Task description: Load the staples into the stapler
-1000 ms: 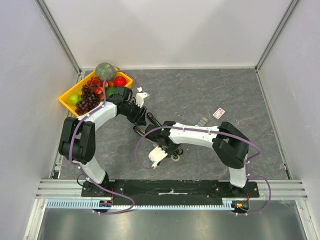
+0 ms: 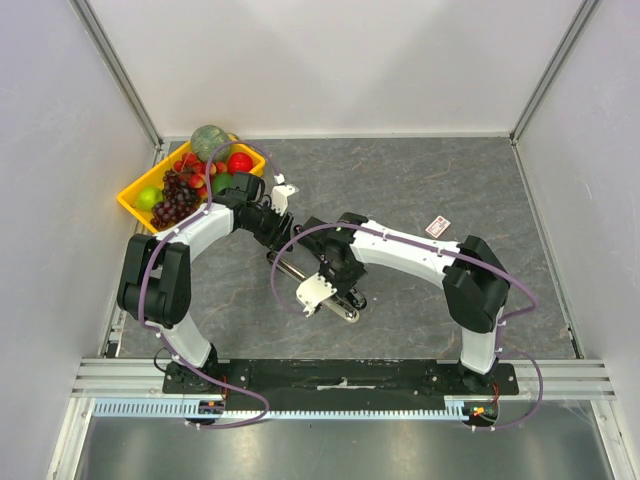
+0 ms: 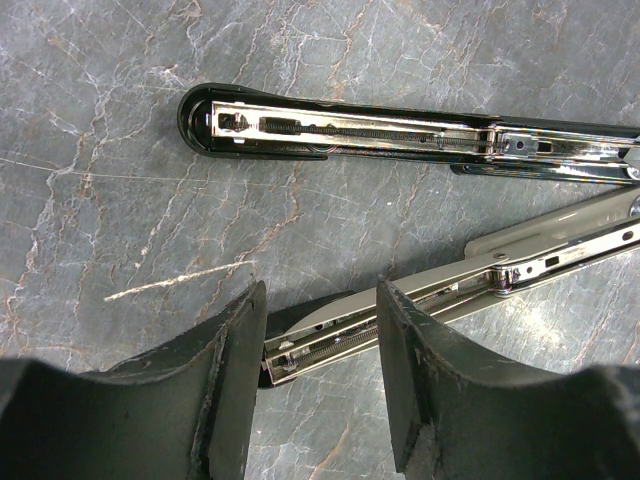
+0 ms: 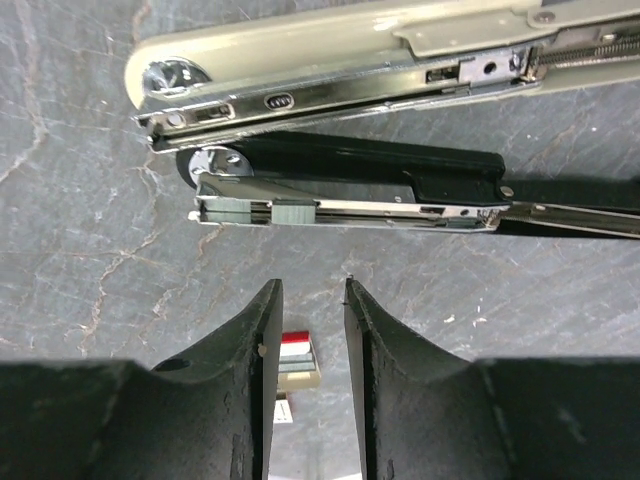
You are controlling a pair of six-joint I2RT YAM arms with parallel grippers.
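Observation:
Two staplers lie unfolded side by side, one black (image 3: 400, 128) and one cream (image 3: 400, 288). In the right wrist view, small silvery-green blocks (image 4: 229, 210) sit in the black stapler's metal channel; whether they are staples I cannot tell. My left gripper is open over the cream stapler's nose end, with nothing held. My right gripper stands apart from the black stapler (image 4: 340, 165), its fingers spread and only table and some coloured strips showing between them. Coloured strips, red, white and grey (image 4: 297, 362), appear beyond those fingers, partly covered by one of them.
A white card-like piece (image 2: 437, 226) with red marks lies at the right. The yellow fruit basket (image 2: 135, 205) stands at the back left, beside my left arm. Bare table extends across the back middle and right.
My right gripper has moved towards the back of the table, uncovering more of the staplers' front ends. The right arm now hides the strips from above. My left arm has stayed still.

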